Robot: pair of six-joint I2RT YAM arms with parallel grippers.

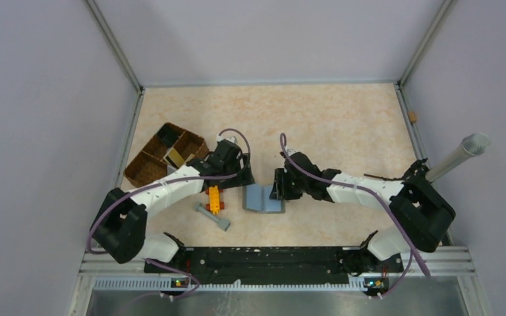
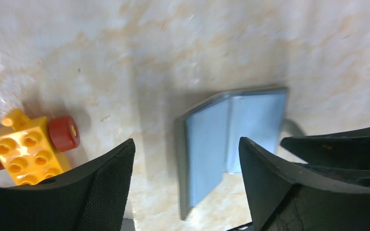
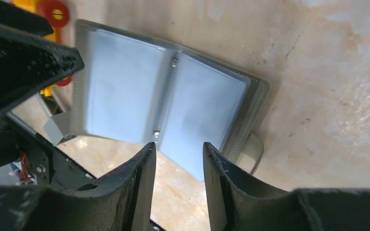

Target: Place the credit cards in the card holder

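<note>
A grey card holder with two light blue faces (image 1: pixel 253 197) lies near the front middle; in the right wrist view its faces (image 3: pixel 202 106) sit either side of a small spine. My left gripper is part open above the holder's left side, nothing between its fingers. My right gripper is over the holder's right part, its fingertips apart with nothing visible between them. I cannot make out any separate cards with certainty.
A wicker basket (image 1: pixel 145 168) with compartments stands at the left. A yellow toy brick with red wheels (image 2: pixel 21 149) and a grey tool (image 1: pixel 211 217) lie left of the holder. The back of the table is clear.
</note>
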